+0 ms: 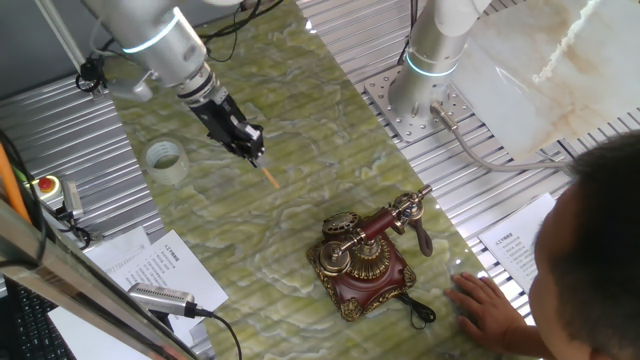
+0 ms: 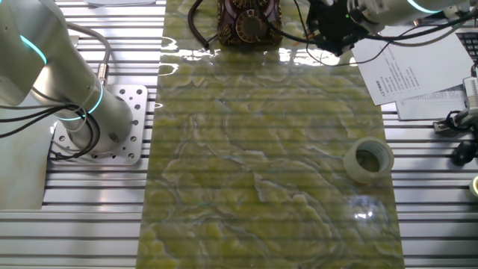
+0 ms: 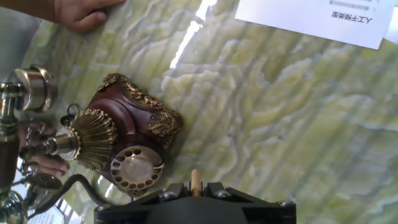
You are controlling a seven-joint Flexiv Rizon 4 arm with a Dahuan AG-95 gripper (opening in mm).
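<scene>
My gripper (image 1: pixel 259 160) is shut on a thin orange-brown stick (image 1: pixel 271 178), which juts out past the fingertips and points down toward the table. Seen from the wrist, the stick (image 3: pixel 196 183) rises between the two black fingers. An old-style dark red telephone (image 1: pixel 372 285) with gold ornament stands on the green marbled mat, its handset (image 1: pixel 375 228) resting on the cradle. Its round dial (image 3: pixel 136 169) lies ahead and left of the stick in the wrist view. A clear gap separates the stick tip from the telephone. Exterior view 2 shows only the telephone's lower part (image 2: pixel 250 25) at the top edge.
A roll of clear tape (image 1: pixel 167 162) lies near the mat's left edge. A person's hand (image 1: pixel 487 307) rests beside the telephone, close to its black cord (image 1: pixel 418 312). Paper sheets (image 1: pixel 170 275) lie at the left. The mat's middle is free.
</scene>
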